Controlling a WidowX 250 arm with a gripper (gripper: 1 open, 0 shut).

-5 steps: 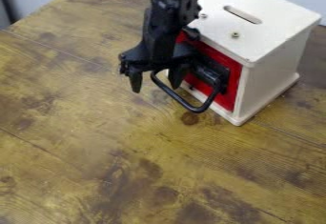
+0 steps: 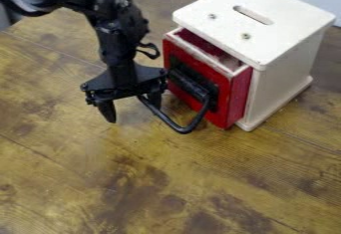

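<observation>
A white wooden box stands at the right, a slot in its top. Its red front panel sits slightly out from the body, with a black looped handle sticking out from it. My black gripper is at the left of the box, its fingers pointing down beside the handle's outer end. Whether anything is between the fingers is unclear.
The wooden table is clear in the front and on the left. A pale wall shows at the top right, behind the box.
The red panel and its handle have moved out to the left from the box body, opening a gap. The gripper has moved left as well.
</observation>
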